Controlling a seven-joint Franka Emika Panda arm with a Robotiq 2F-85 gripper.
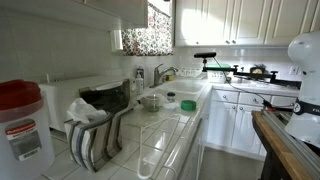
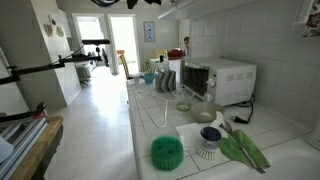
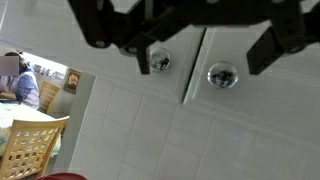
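Observation:
In the wrist view my gripper is open, its dark fingers wide apart with nothing held between them. Beyond it are two white cabinet doors, each with a round shiny knob: the left knob shows close beside the left finger, and the right knob appears between the fingers. A narrow dark seam separates the doors. Whether a fingertip touches either knob cannot be told. Dark parts of the arm cross the top of exterior view 2, high above the counter.
On the counter are a green scrubber, a brush, a green cloth, a toaster oven and a red-lidded container. White upper cabinets overhang it. A person sits by a table.

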